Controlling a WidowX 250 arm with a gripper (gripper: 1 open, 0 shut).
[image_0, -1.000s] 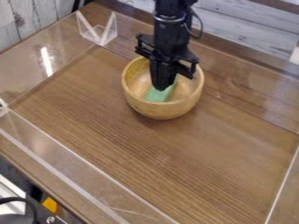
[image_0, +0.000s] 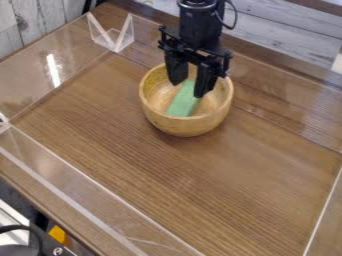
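A wooden bowl (image_0: 160, 115) rests on the wooden table (image_0: 187, 190), upper middle. Inside it lies a pale green elongated object (image_0: 186, 101). The black gripper (image_0: 197, 78) hangs over the bowl with its fingers spread around the upper end of the green object; whether they touch it cannot be seen clearly.
A clear plastic piece (image_0: 112, 33) stands at the back left. The table is clear in front of the bowl and to its right. Its left edge and a dark area with cables show at the lower left.
The gripper has risen slightly and its fingers look further apart, showing more of the green object in the bowl.
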